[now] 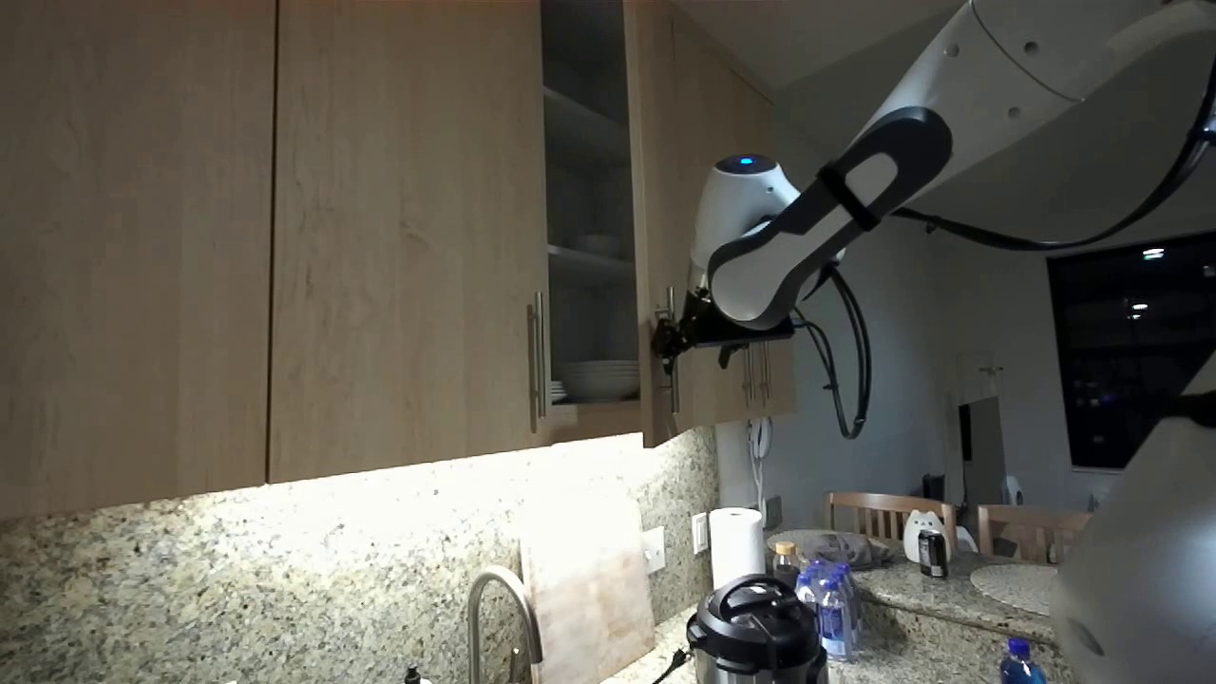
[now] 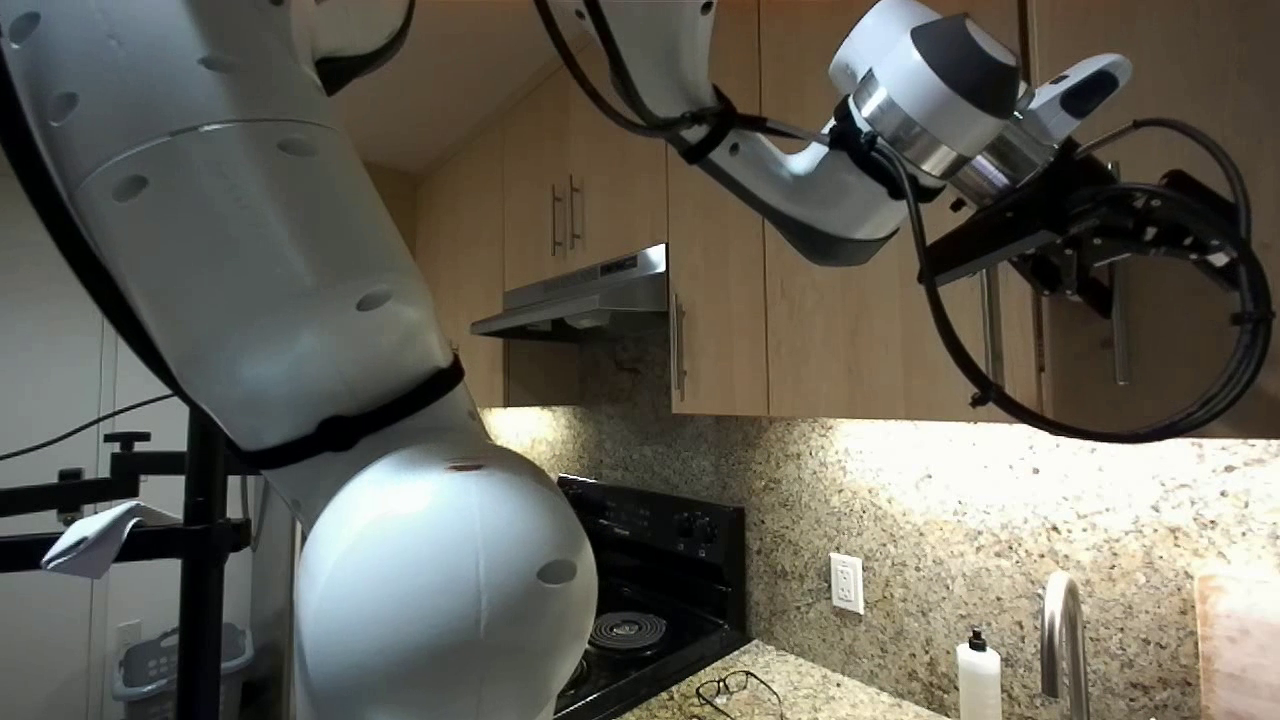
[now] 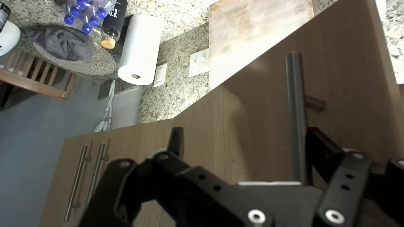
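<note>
A wooden cabinet door (image 1: pixel 657 148) stands swung open, with shelves of white dishes (image 1: pixel 600 378) showing behind it in exterior view 1. My gripper is at the door's bar handle (image 3: pixel 296 109), its fingers spread wide. In the wrist view the metal bar lies between them, right beside the right finger (image 3: pixel 322 149) and apparently against it. The left finger (image 3: pixel 176 140) is well away from the bar, with bare door in the gap. Exterior view 2 shows the gripper (image 2: pixel 1086 282) from behind, partly covered by looped cables.
A neighbouring closed door with its handle (image 1: pixel 541 359) is left of the opening. Below are the faucet (image 1: pixel 502 604), a pressure cooker (image 1: pixel 758 633), a paper towel roll (image 1: pixel 737 545) and water bottles (image 1: pixel 832 604). More cabinet handles (image 3: pixel 77 181) lie farther along.
</note>
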